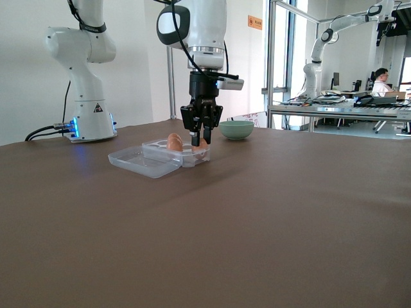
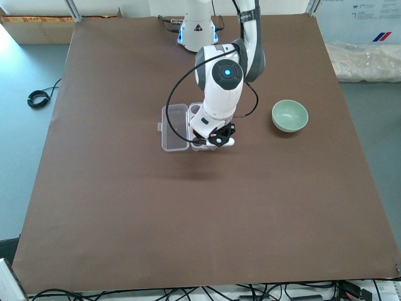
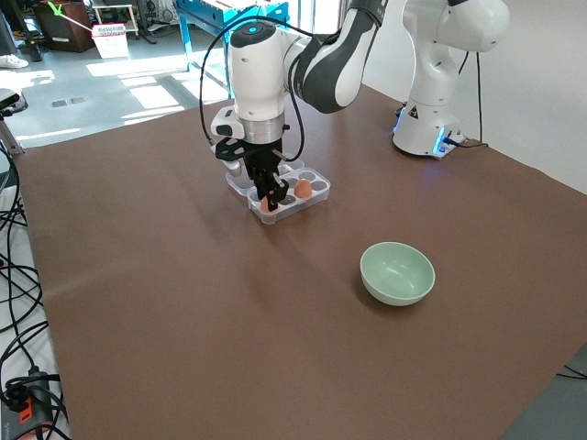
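Observation:
My black gripper points down into a clear plastic egg carton, its fingertips at an egg on the carton's near right side; whether the fingers grip it I cannot tell. Other brown eggs sit in the carton, one clearly visible beside the gripper in the right view. The carton's lid lies open flat to the side. A pale green bowl stands empty on the brown table, to the right of the carton in the left view.
The arm's white base stands at the back of the table, with cables hanging from the arm. The front and middle of the table are bare. Tangled cables run along one outer edge.

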